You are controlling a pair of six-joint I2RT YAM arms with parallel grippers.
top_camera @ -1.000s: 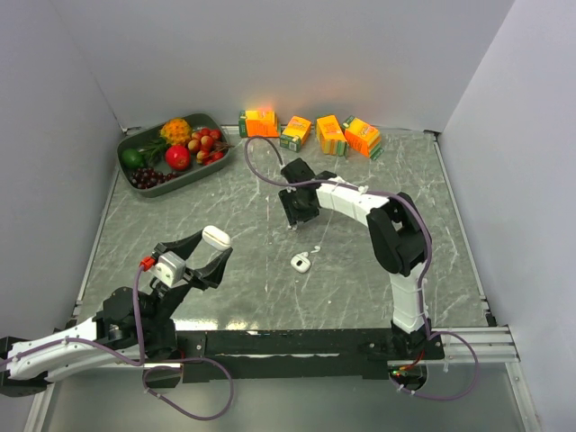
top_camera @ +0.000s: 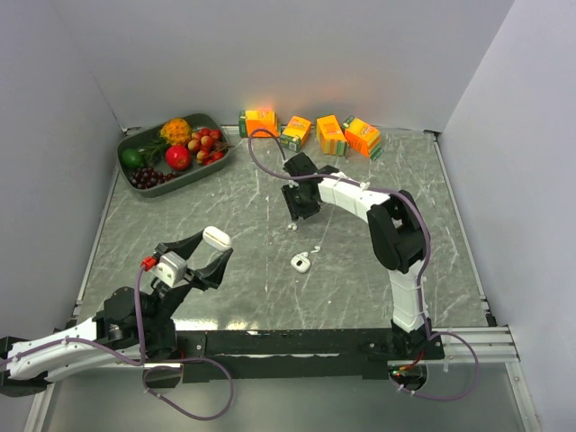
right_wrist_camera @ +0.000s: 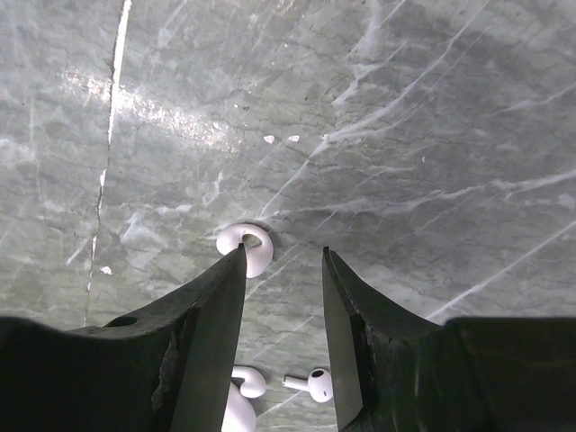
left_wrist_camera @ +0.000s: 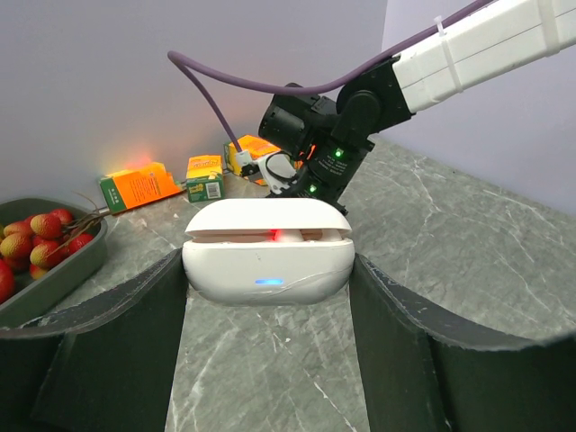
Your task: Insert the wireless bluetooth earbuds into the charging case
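A white charging case [left_wrist_camera: 268, 270] with a small blue light and its lid slightly raised is held in front of my left wrist camera. My left gripper [top_camera: 214, 247] is shut on it, one finger at each side, near the table's front left. Over the middle of the table, my right gripper stands open and empty. On the marble, a small curved white earbud [right_wrist_camera: 261, 256] lies close to its left fingertip. Another curved white piece [right_wrist_camera: 252, 382] and a stick-shaped white earbud [right_wrist_camera: 320, 386] lie lower in the right wrist view, partly behind the fingers.
A rounded white case [top_camera: 301, 263] lies on the table nearer the front. A fruit tray [top_camera: 167, 187] sits at the back left and several orange boxes [top_camera: 330, 135] line the back wall. The right half of the table is mostly bare.
My right gripper has shifted slightly back and to the right; the curved earbud beneath it now shows more clearly in the top view. The left arm with the case has not moved.
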